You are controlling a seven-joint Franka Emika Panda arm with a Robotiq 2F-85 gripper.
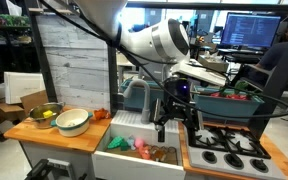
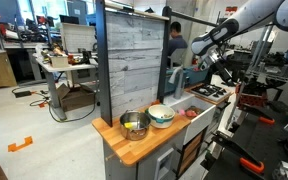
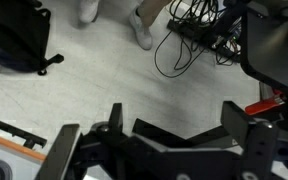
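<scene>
My gripper [image 1: 178, 134] hangs in front of the counter, between the sink and the stove, pointing downward. The wrist view shows its two fingers [image 3: 115, 117] wide apart, with bare floor and a black bar between them. Below and left of it in exterior view 1 is the white sink [image 1: 106, 160], holding several colourful items, among them a green piece [image 1: 120, 143] and a pink one [image 1: 156, 153]. To the right lies the black-grated stove [image 1: 227, 139] with its row of knobs. On the left counter stand a white-and-green bowl [image 1: 73, 124] and a metal pot [image 1: 41, 118] with something yellow inside.
A blue-green rack [image 1: 224, 106] with red and green items stands behind the stove. The faucet [image 1: 141, 93] rises behind the sink. An orange item [image 1: 100, 114] lies near the backboard. In the wrist view, cables [image 3: 182, 48] and a black bag [image 3: 29, 35] lie on the floor.
</scene>
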